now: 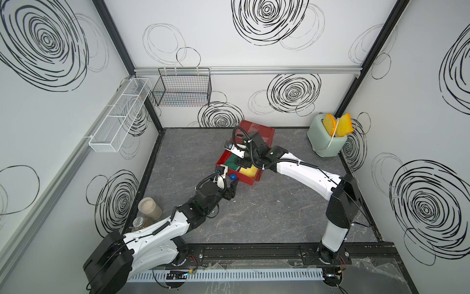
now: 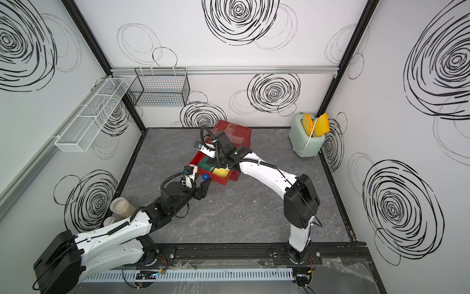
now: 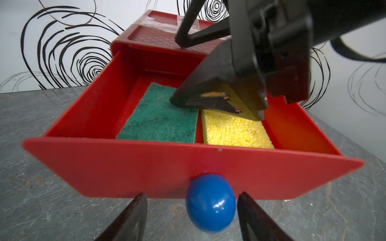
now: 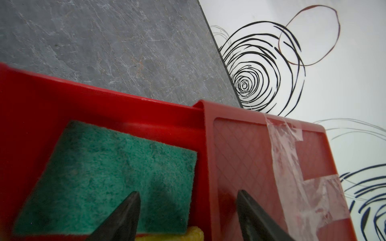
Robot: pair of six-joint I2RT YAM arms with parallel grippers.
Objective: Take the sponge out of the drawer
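Observation:
The red drawer (image 3: 120, 168) is pulled out of its red box (image 4: 245, 152). Inside it lie a green sponge (image 3: 160, 116) on the left and a yellow sponge (image 3: 237, 130) on the right. My left gripper is open, with its fingers either side of the drawer's blue knob (image 3: 211, 202) and apart from it. Over the drawer, my right gripper is open and points down toward the sponges. In the right wrist view the green sponge (image 4: 116, 180) is partly behind one finger (image 4: 122, 217), and only an edge of the yellow sponge (image 4: 189, 235) shows.
A pale green bucket (image 1: 325, 139) holding yellow-orange items stands at the back right. Beige and clear jars (image 1: 149, 208) stand at the left edge. A black wire basket (image 1: 183, 90) and a white rack (image 1: 120, 115) hang on the walls. The front right of the table is clear.

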